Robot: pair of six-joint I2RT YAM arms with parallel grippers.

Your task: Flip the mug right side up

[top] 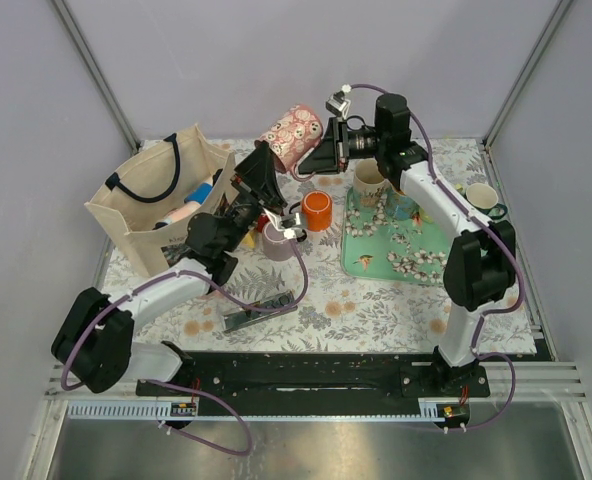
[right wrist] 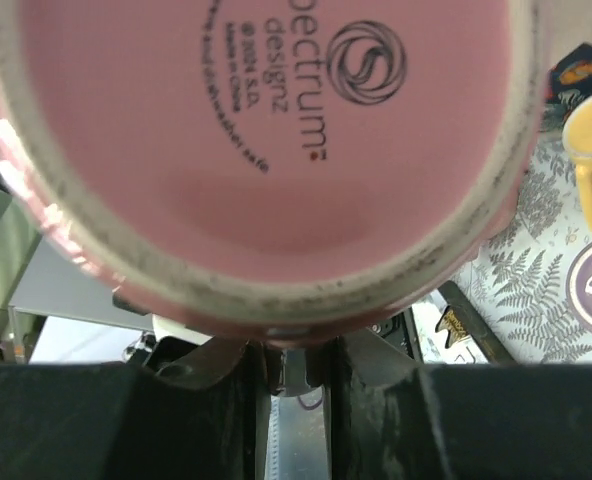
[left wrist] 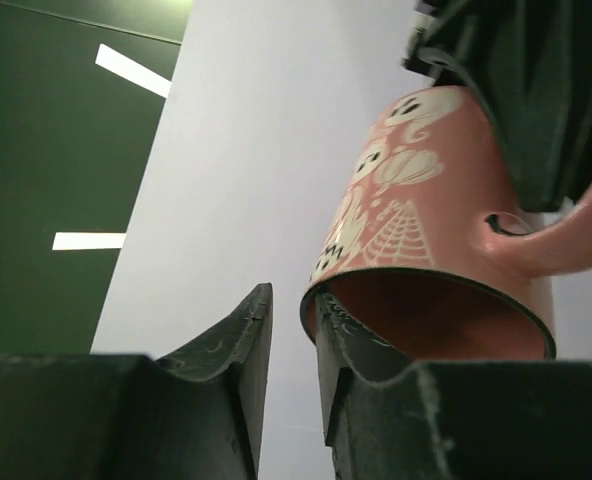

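Note:
The pink patterned mug [top: 288, 135] is held aloft, lying tilted on its side. My right gripper [top: 324, 150] is shut on it; the right wrist view shows the mug's printed base [right wrist: 256, 130] filling the upper frame above the fingers. In the left wrist view the mug's open rim [left wrist: 426, 272] faces down toward my left gripper, whose fingers are part open, with the rim at the right finger's tip; whether they touch inside and out is unclear.
Below are other mugs, including an orange one [top: 317, 210], a green tray [top: 376, 260] on the right, a beige bag [top: 126, 215] on the left, and a dark flat object [top: 261, 310] near the front.

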